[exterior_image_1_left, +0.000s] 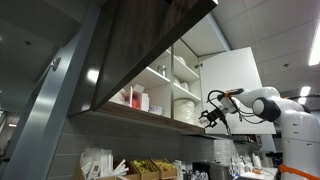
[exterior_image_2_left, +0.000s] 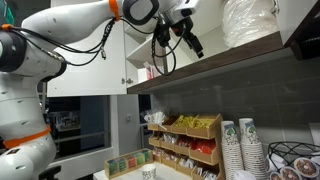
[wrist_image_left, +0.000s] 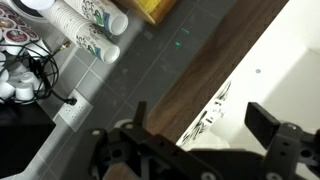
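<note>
My gripper stands open, with nothing held between its dark fingers. In the wrist view it is over the brown front edge (wrist_image_left: 196, 92) of the cabinet shelf, with the white cabinet interior (wrist_image_left: 268, 82) to the right. A small white object with dark marks (wrist_image_left: 207, 121) shows beyond the gap; what it is cannot be told. Exterior view 2 has the gripper (exterior_image_2_left: 184, 50) in front of the upper cabinet, left of a clear-wrapped white bundle (exterior_image_2_left: 256, 20). From exterior view 1, the gripper (exterior_image_1_left: 207, 118) is at the cabinet's right end, by its open white door (exterior_image_1_left: 232, 75).
Below the cabinet stand stacked paper cups (exterior_image_2_left: 251, 143) and a wooden rack (exterior_image_2_left: 203, 149) of colored packets. White stacked dishes (exterior_image_1_left: 184, 72) fill part of the shelves. A wall outlet (wrist_image_left: 75, 108) and dark wire holder (wrist_image_left: 35, 65) lie lower left in the wrist view.
</note>
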